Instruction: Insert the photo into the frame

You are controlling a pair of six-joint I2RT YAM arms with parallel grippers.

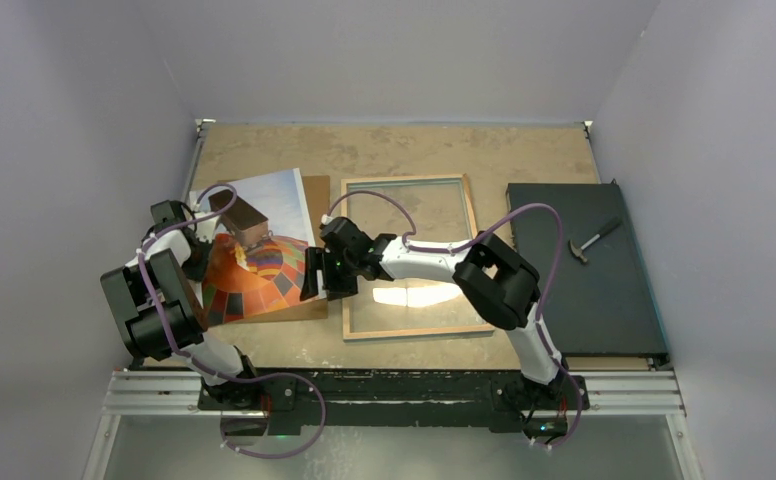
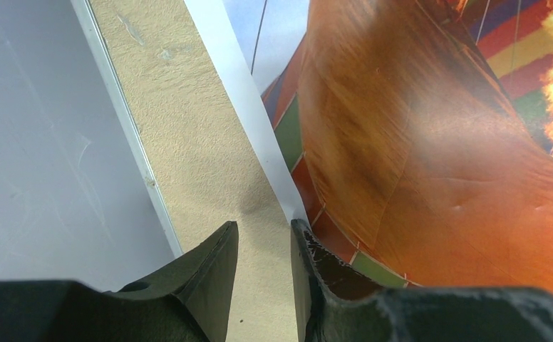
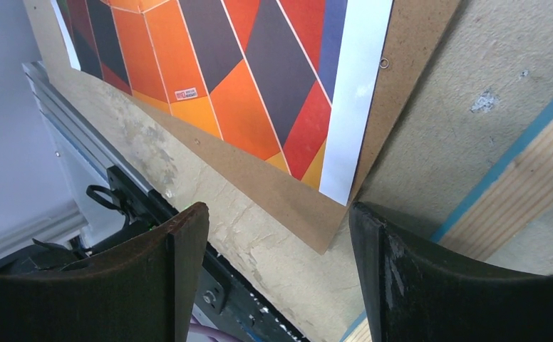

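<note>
The hot-air-balloon photo lies on a brown backing board at the table's left. My left gripper is at the photo's left edge, fingers apart, one fingertip against the white border. My right gripper stands open at the photo's lower right corner, one finger by the corner of photo and board; in the right wrist view nothing shows held between its fingers. The wooden frame with a clear pane lies right of the photo, partly under my right arm.
A black board with a hammer on it lies at the right. The back of the table is clear. Grey walls enclose the sides and back.
</note>
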